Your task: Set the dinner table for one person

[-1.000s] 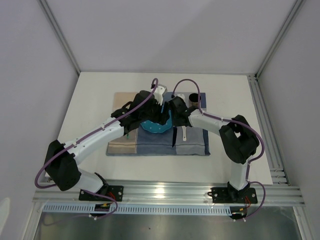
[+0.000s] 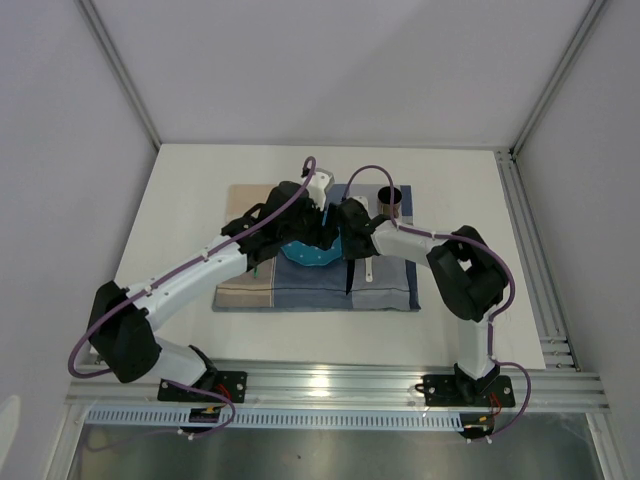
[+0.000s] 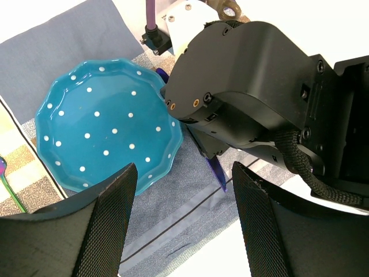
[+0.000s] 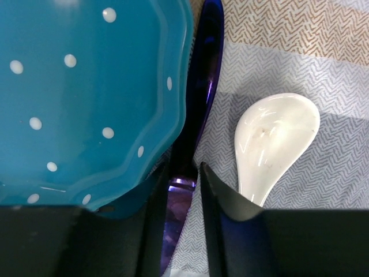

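A turquoise dotted plate (image 3: 106, 124) lies on the placemat (image 2: 310, 295), and a purple knife (image 4: 199, 75) lies along its right edge. A white spoon (image 4: 274, 135) is right of the knife. A green-handled utensil (image 3: 12, 193) lies left of the plate. My right gripper is down over the knife, a fingertip at either side of its neck; whether it grips it is unclear. My left gripper hangs above the placemat, part open, nothing visible between its fingers.
A dark cup (image 2: 390, 197) stands at the back right of the placemat. Both arms crowd over the plate, the right gripper's body filling much of the left wrist view. Bare white table surrounds the mat.
The right arm's elbow and wrist have shifted slightly, its gripper staying beside the plate. The left arm shows no visible movement.
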